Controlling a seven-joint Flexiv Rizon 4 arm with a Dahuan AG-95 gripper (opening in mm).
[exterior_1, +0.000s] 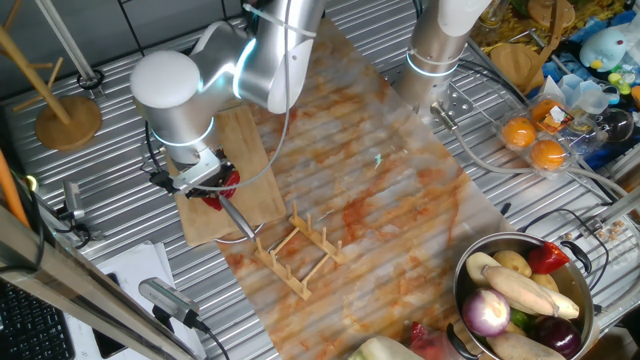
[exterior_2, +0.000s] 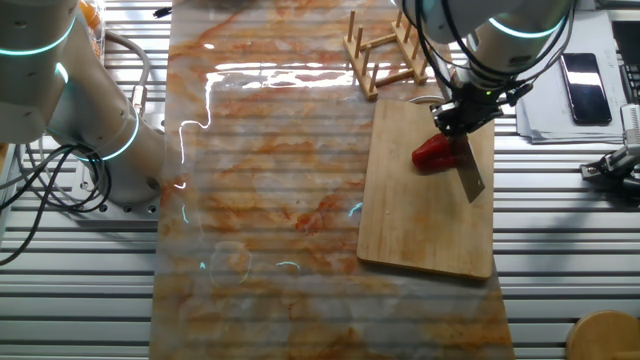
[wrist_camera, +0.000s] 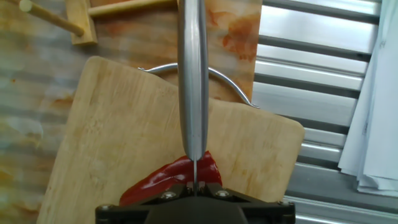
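Note:
My gripper is shut on the knife's thin blade, close to where it meets the handle. That knife (wrist_camera: 193, 93) has a grey metal handle reaching away from me; in exterior view 2 its blade (exterior_2: 470, 178) slants down beside the pepper. A glossy red pepper (exterior_2: 434, 156) lies on the wooden cutting board (exterior_2: 410, 230), right under the gripper. In the wrist view the fingers partly cover the pepper (wrist_camera: 163, 177). Whether the blade's edge touches or enters the pepper cannot be told.
Just past the board's wire handle (wrist_camera: 229, 79) stands a wooden peg rack (exterior_1: 300, 255). A pot (exterior_1: 462, 300) of vegetables sits at the lower right in exterior view 1. The lower part of my own arm (exterior_1: 432, 70) rises at the back. The marbled mat (exterior_2: 270, 190) has wide clear room.

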